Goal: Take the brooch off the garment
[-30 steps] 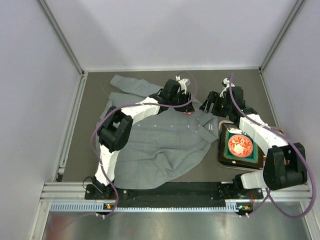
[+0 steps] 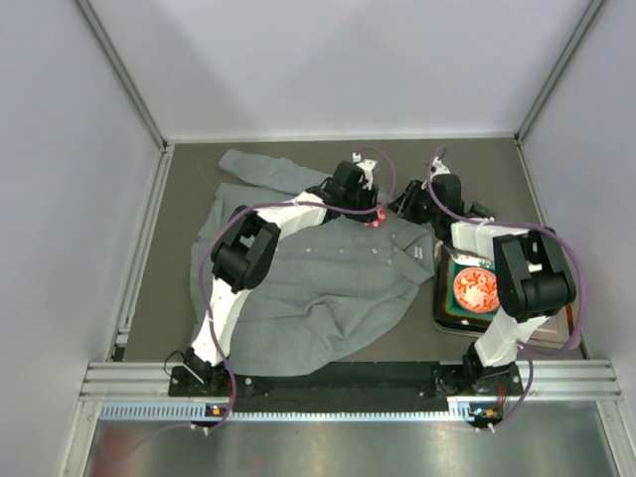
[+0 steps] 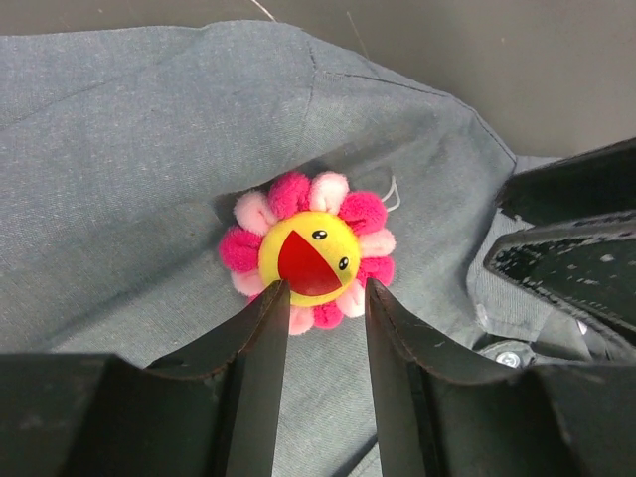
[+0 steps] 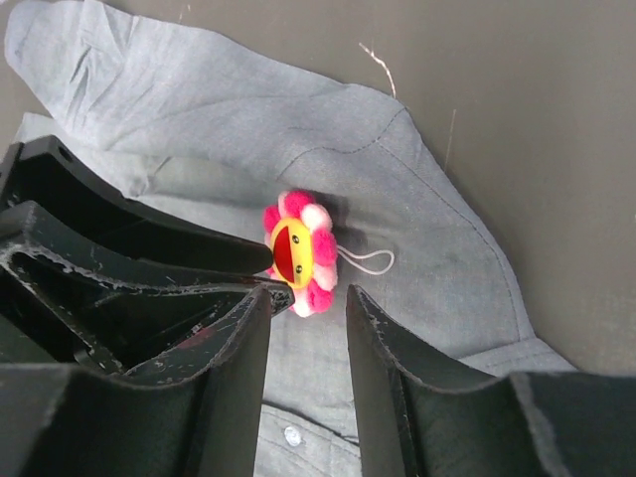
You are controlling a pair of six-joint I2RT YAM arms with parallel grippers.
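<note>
A pink flower brooch (image 3: 310,254) with a yellow smiling face lies on the grey garment (image 3: 109,169), a white loop showing at its side. My left gripper is over the brooch, fingers close together with a narrow gap; whether it grips the brooch or its edge is hard to tell. My right gripper hovers just right of it, part open. In the right wrist view the left gripper's black fingers reach to the brooch's lower left.
A dark tray (image 2: 452,313) with a red-patterned dish (image 2: 476,289) stands at the right. Bare grey table shows behind and left of the garment.
The right arm has moved inward toward the brooch from the right. The left gripper has shifted only slightly, and more of the brooch shows in the top view.
</note>
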